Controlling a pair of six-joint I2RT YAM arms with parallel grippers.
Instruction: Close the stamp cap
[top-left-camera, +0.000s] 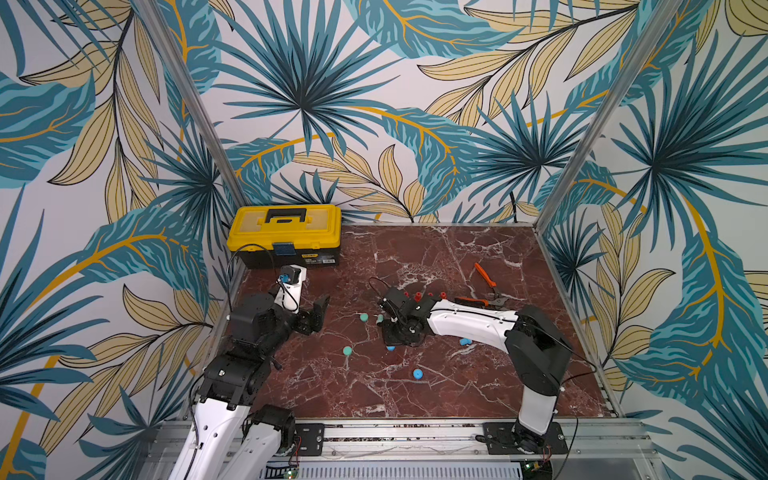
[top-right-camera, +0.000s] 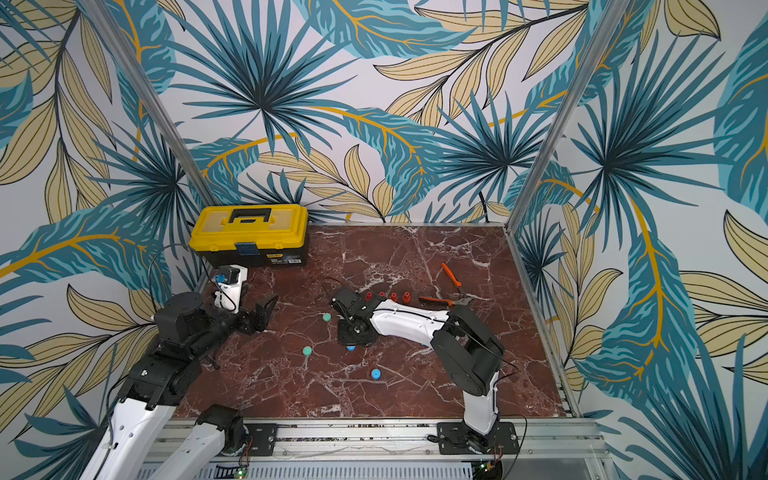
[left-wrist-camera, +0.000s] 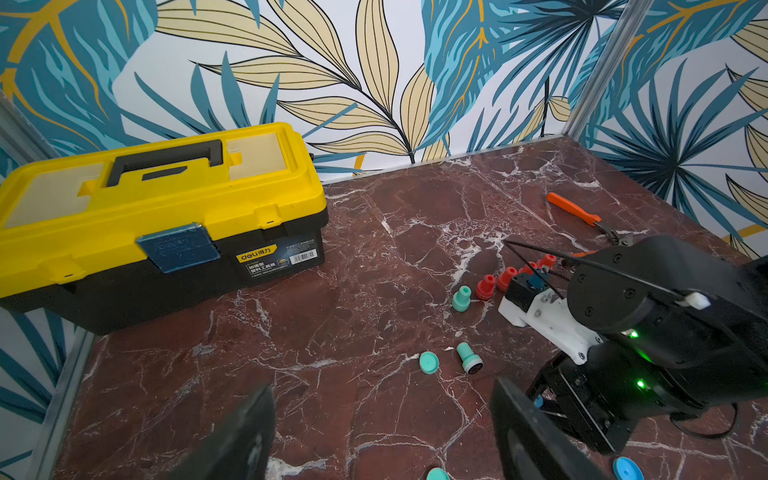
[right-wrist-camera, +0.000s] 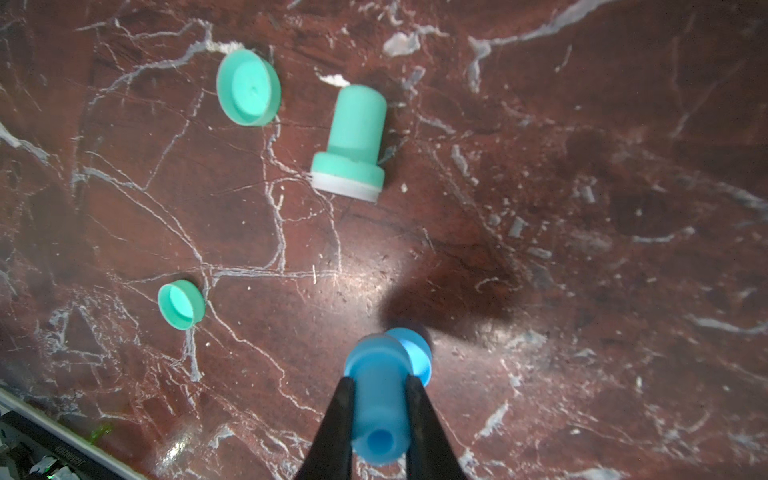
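Observation:
My right gripper is shut on a blue stamp (right-wrist-camera: 380, 400), its handle between the two fingertips. In the right wrist view a blue cap (right-wrist-camera: 417, 352) on the table lies just past the stamp's lower end and is partly covered by it; whether they touch I cannot tell. Another blue cap (top-left-camera: 417, 373) lies nearer the table's front, and a blue stamp (top-left-camera: 465, 341) rests to the right. A green stamp (right-wrist-camera: 352, 144) lies on its side near two green caps (right-wrist-camera: 249, 88). At the left, my left gripper hangs open and empty.
A yellow and black toolbox (top-left-camera: 285, 233) stands at the back left. Several red stamps (top-right-camera: 393, 297) stand behind my right arm, near orange-handled pliers (top-left-camera: 485, 275). The front left of the table (top-left-camera: 320, 392) is bare.

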